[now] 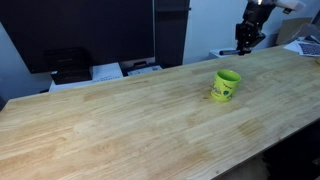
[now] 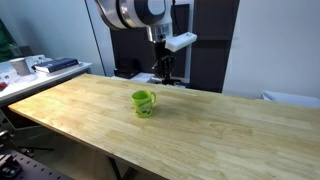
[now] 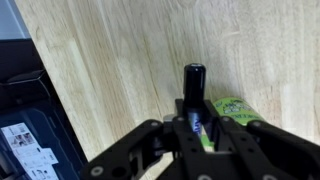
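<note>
A dark, slim pen-like object point(image 3: 194, 78) sticks out from my gripper in the wrist view, its fingers shut on it. From the side, my gripper point(image 1: 245, 46) hangs above the table, behind and to the right of a yellow-green mug point(image 1: 222, 90). The mug point(image 2: 142, 106) stands upright on the wooden table, with its handle showing in exterior view 2. My gripper point(image 2: 164, 76) is above and beyond it there. In the wrist view the green mug point(image 3: 236, 108) is partly hidden behind the gripper. The mug's inside is hard to make out.
The wooden table point(image 1: 110, 120) is bare left of the mug. A black case with white labels point(image 3: 30, 140) lies past the table edge in the wrist view. Papers or a laptop point(image 1: 303, 46) sit at the far right.
</note>
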